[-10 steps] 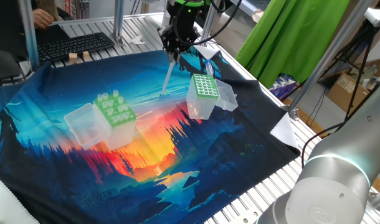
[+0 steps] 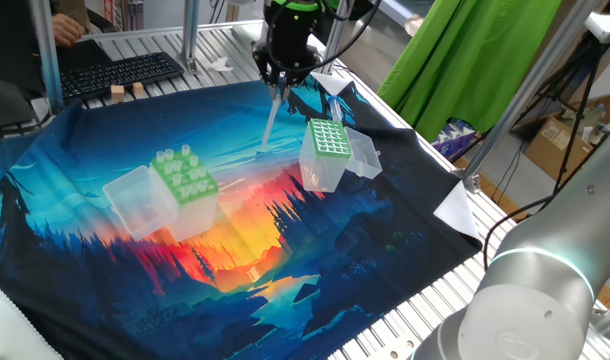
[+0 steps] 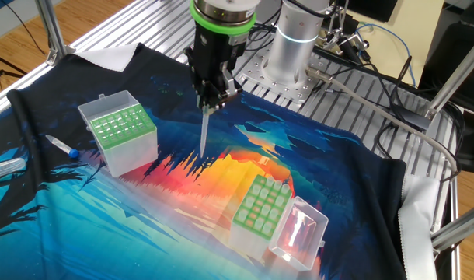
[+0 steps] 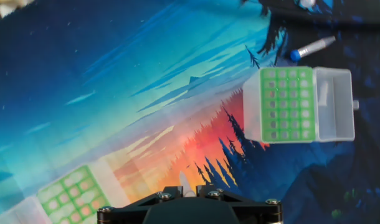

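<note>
My gripper [image 3: 205, 108] is shut on a long, translucent pipette tip [image 3: 204, 134], which points down over the cloth. In the wrist view the pipette tip [image 4: 186, 183] shows between the fingertips. One tip box [image 2: 189, 200] has several tips standing in its green rack; its clear lid [image 2: 143, 203] is open. The other box [image 2: 325, 160] has a green grid [image 3: 122, 127] of holes with no tips standing up from it, and its lid [image 4: 334, 104] is open too. The held tip hangs between the two boxes, apart from both.
A blue-capped tube or pen [image 4: 312, 48] lies near the grid box. Another pen-like item [image 3: 5, 169] shows at the left edge of exterior view 2. A printed cloth [image 2: 315, 280] covers the table, with clear room in front of the boxes. A keyboard [image 2: 120, 72] sits at the back.
The wrist above the gripper and its cable have shifted slightly left in exterior view 1. The held tip is in nearly the same place, and both boxes have stayed put.
</note>
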